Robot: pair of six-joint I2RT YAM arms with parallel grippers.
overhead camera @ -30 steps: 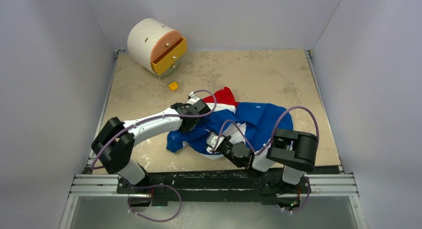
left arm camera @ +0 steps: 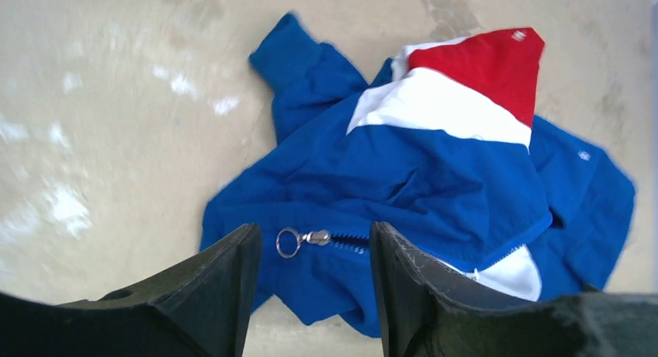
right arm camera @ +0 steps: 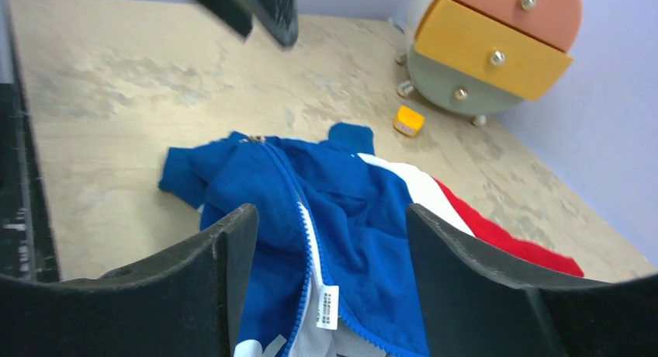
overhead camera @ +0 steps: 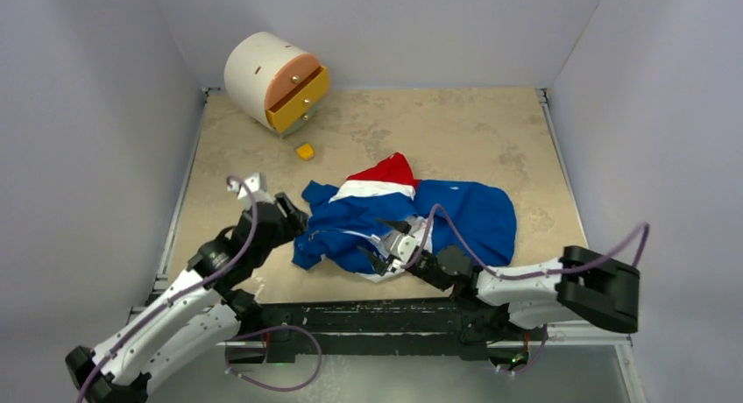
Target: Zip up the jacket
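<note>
The blue jacket (overhead camera: 350, 217), with a red and white part, lies spread on the table. In the left wrist view its zipper slider (left arm camera: 316, 237) and ring pull (left arm camera: 288, 243) show at the left end of the zipper line. White lining (right arm camera: 324, 306) appears between the zipper edges in the right wrist view. My left gripper (overhead camera: 299, 219) is open above the jacket's left side, nothing between its fingers. Over the jacket's middle front, my right gripper (overhead camera: 382, 243) stands open and empty. Blurred left fingers (right arm camera: 281, 15) cross the top of the right wrist view.
A white drum-shaped drawer unit (overhead camera: 263, 66) stands at the back left, its yellow drawer (overhead camera: 298, 101) partly out. In front of it lies a small yellow block (overhead camera: 305, 151). Free table extends behind and left of the jacket.
My left gripper has moved left from over the jacket's upper middle to its left edge. The right gripper, earlier low at the jacket's front, has spread its fingers and its arm has swung right.
</note>
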